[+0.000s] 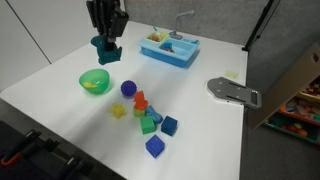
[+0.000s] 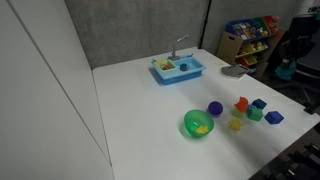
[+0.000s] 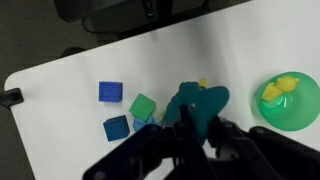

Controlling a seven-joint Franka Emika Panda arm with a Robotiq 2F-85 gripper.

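Note:
A soft-looking teal thing is between the fingers of my gripper, which is shut on it. In exterior view 1 the teal thing hangs above the white table, by the green bowl. Something yellow lies in the bowl. At the right edge of exterior view 2 the teal thing shows again, well above the tabletop. The fingers show in front of it in the wrist view.
Around the table's middle lie a purple ball, a yellow star-like piece, a red piece, a green block and blue blocks. A blue sink toy and a grey tray stand farther off.

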